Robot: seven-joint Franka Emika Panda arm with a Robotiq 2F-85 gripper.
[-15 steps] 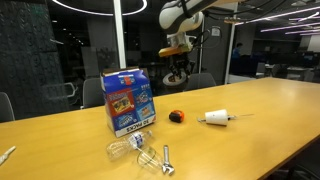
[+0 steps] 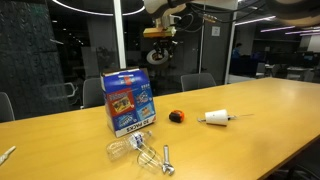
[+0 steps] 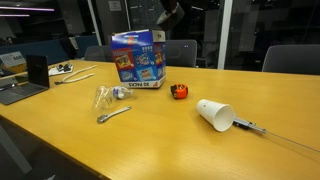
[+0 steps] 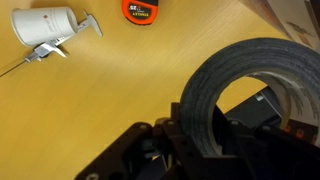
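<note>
A grey roll of tape fills the right half of the wrist view, its rim running down between the dark fingers of my gripper, which is shut on it. In exterior view 1 the gripper hangs high above the far side of the table, behind and above the blue snack box, clear of the tabletop. The fingertips are too small and dark there to make out. Exterior view 2 shows only a dark part of the arm or its load at the top edge.
On the table lie a red-and-black tape measure, a white cup on its side near a caliper, a clear cup and a wrench. The right of the table is mostly clear. Chairs stand behind.
Across the last second the arm has risen and shifted to the left in exterior view 1, carrying its load with it. The things on the table have not moved.
</note>
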